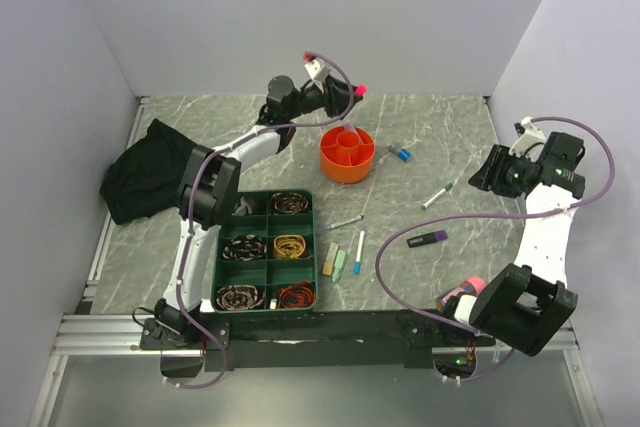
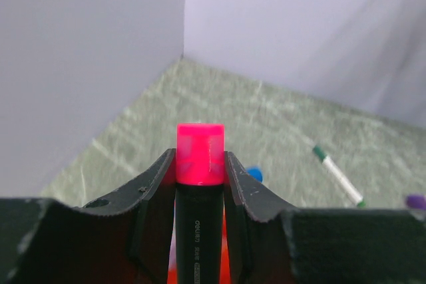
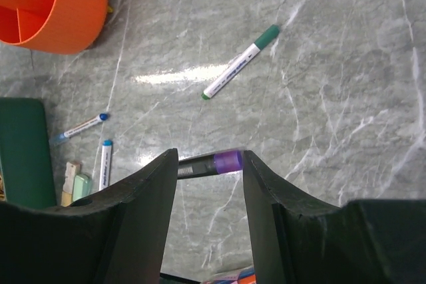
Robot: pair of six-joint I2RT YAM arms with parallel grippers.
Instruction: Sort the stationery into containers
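My left gripper [image 1: 350, 95] is shut on a black marker with a pink cap [image 2: 200, 154], held upright above the orange round holder [image 1: 347, 169]. On the table lie a green-capped marker [image 3: 236, 66], a purple-capped dark marker [image 3: 206, 164], a blue-tipped pen [image 3: 86, 126], a white marker with blue cap [image 3: 105, 164], a blue item [image 1: 401, 152] and small erasers [image 1: 335, 262]. My right gripper hangs part open at the table's right side, above the purple-capped marker in its wrist view, nothing visibly held.
A green compartment tray [image 1: 265, 197] with coiled items stands front left. A black cloth [image 1: 150, 172] lies at the left. A pink object [image 1: 462, 289] sits at the front right edge. The table's back right is largely clear.
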